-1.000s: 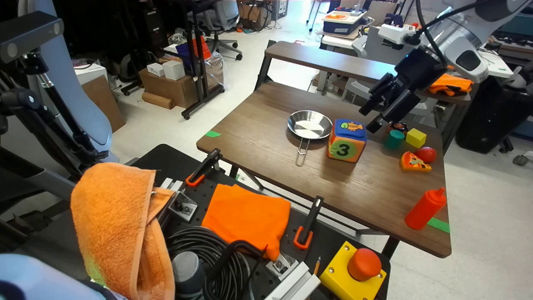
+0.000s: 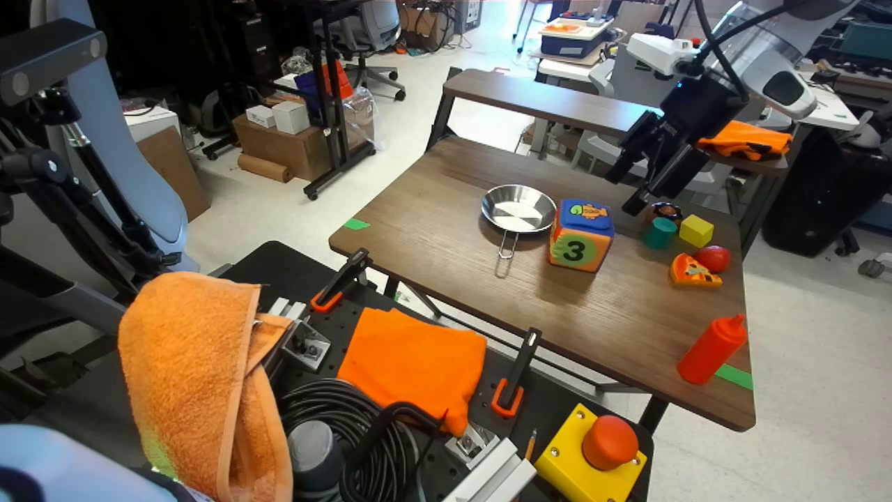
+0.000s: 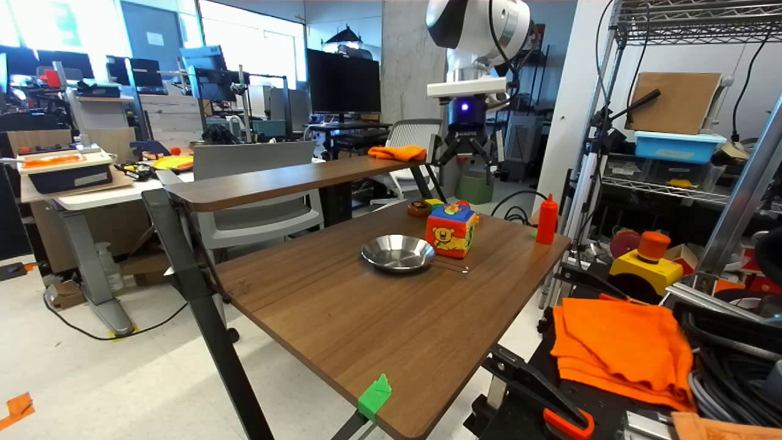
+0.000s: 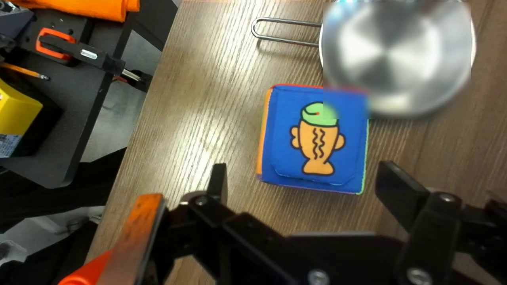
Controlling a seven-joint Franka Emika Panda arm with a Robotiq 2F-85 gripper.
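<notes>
My gripper (image 2: 621,192) stands open and empty above the table, its fingers wide apart. In exterior view 1 it hangs up and to the right of a soft cube (image 2: 582,235) with a blue top, a fish picture and a green "3" side. From the wrist, the cube (image 4: 317,140) appears beyond the fingertips, lying between their lines but not touched by them. A steel pan (image 2: 518,208) sits beside the cube, its wire handle (image 4: 287,32) pointing to the table's front edge. Part of the pan is blurred in the wrist view.
At the table's right end lie a teal cup (image 2: 660,233), a yellow block (image 2: 695,231), a red ball (image 2: 713,259) and a toy pizza slice (image 2: 695,272). A red bottle (image 2: 712,348) stands near the front right corner. The raised shelf (image 3: 293,179) runs along the back. The table's left end is clear.
The arm has shifted slightly, and the gripper now points more steeply downward. The cube, pan and other objects lie where they were.
</notes>
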